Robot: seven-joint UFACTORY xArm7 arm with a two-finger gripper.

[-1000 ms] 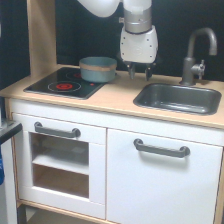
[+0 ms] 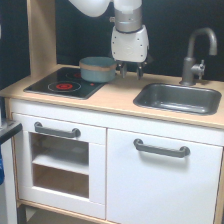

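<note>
A blue-grey pot [image 2: 98, 70] with a tan rim sits on the back part of the black stove top [image 2: 62, 86]. Just right of the pot, low over the wooden counter, hangs my gripper [image 2: 131, 69]. Its two dark fingers stand apart, and no object shows between them. The left finger is close to the pot's right side; whether they touch is too small to tell.
To the right are a metal sink [image 2: 178, 98] and a tall grey faucet [image 2: 200, 52]. Below the counter [image 2: 116, 97] are an oven door with a handle [image 2: 57, 130] and a white cabinet door [image 2: 160, 180]. Counter between stove and sink is clear.
My gripper has shifted left, closer to the pot. The pot and the rest of the kitchen look the same.
</note>
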